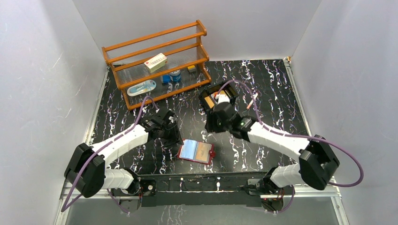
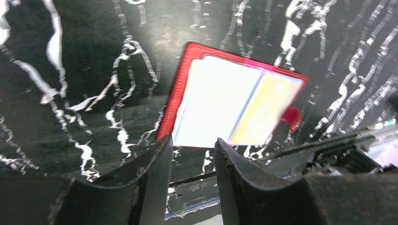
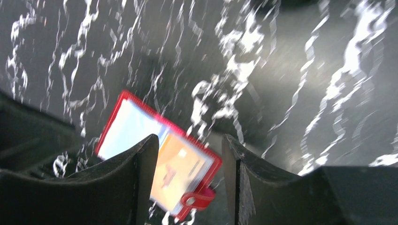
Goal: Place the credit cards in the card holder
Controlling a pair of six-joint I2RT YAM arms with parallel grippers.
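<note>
The red card holder (image 1: 195,151) lies spread open on the front of the dark marbled table, with light blue and tan inner pages and a red clasp tab (image 2: 292,118) at its right side. My left gripper hovers above its left part, fingers parted, nothing between them. Farther back and to the right, my right gripper is also open and empty, apart from the holder. Several tan cards (image 1: 209,101) stand in a black box (image 1: 204,108) at the back, partly covered by the right arm.
A wooden two-tier rack (image 1: 162,67) stands at the back left, holding a cream box (image 1: 155,62) and blue items. A white pen-like stick (image 1: 252,101) lies right of the black box. The table's right side is otherwise clear.
</note>
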